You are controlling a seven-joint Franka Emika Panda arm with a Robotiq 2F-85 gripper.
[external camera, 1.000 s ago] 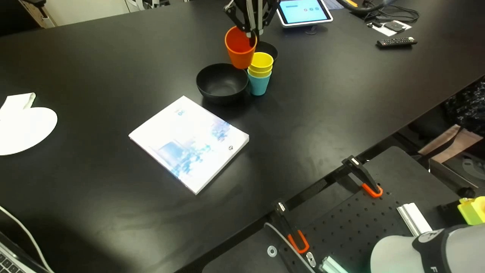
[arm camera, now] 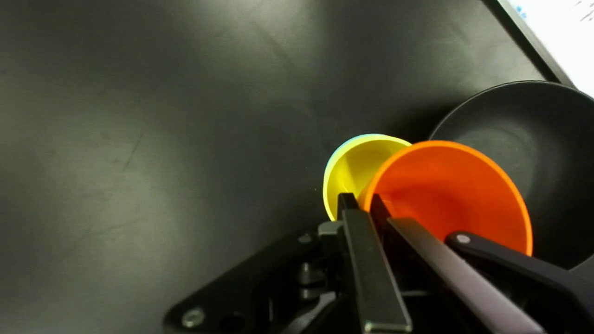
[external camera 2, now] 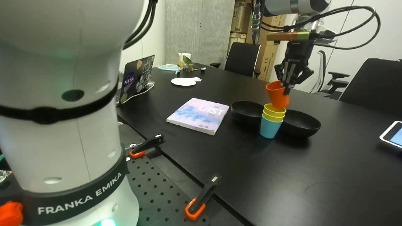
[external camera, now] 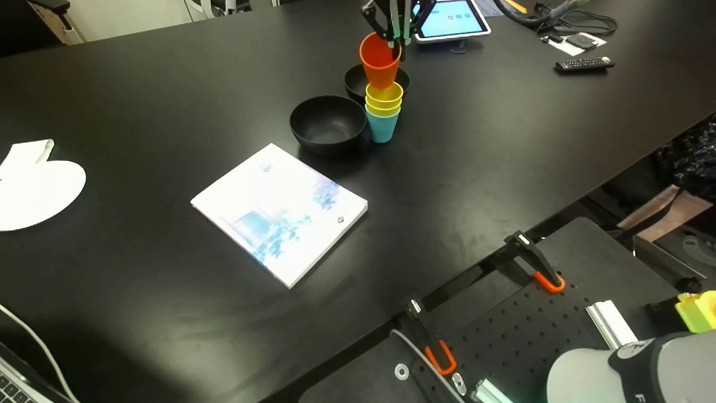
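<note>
An orange cup (external camera: 380, 61) hangs tilted from my gripper, which is shut on its rim. In the wrist view one finger lies inside the cup and the other outside it. Below stands a stack of two yellow cups (external camera 2: 274, 111) in a blue cup (external camera 2: 269, 128). From the second exterior view, the orange cup's base overlaps the top of the stack; whether they touch I cannot tell. The wrist view shows the orange cup (arm camera: 445, 183) covering part of the upper yellow cup's mouth (arm camera: 356, 167), off to its right.
Two black bowls stand against the stack, one bowl (external camera: 328, 125) nearer the book (external camera: 282, 214), the other bowl (external camera 2: 301, 123) on its opposite side. A tablet (external camera: 451, 19) stands farther back. Wide stretches of the table are bare.
In the first exterior view, my gripper and the orange cup have moved right, from beside the stack to above it. The stack, bowls and book have stayed in place.
</note>
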